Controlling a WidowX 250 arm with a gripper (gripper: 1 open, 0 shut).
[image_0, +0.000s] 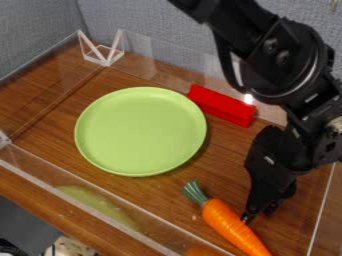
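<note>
My black gripper (259, 206) is low over the wooden table at the right, its tip beside the upper part of an orange toy carrot (230, 226) with a green top, which lies along the front. It looks shut, and I see nothing between its fingers, though the tip is dark and small. A green plate (140, 130) lies left of centre, and a red block (222, 105) lies behind it, under the arm.
Clear low walls edge the table. A clear plastic corner bracket stands at the back left. The table's left part (54, 100) is clear. A pale yellowish shape (100, 205) shows by the front wall.
</note>
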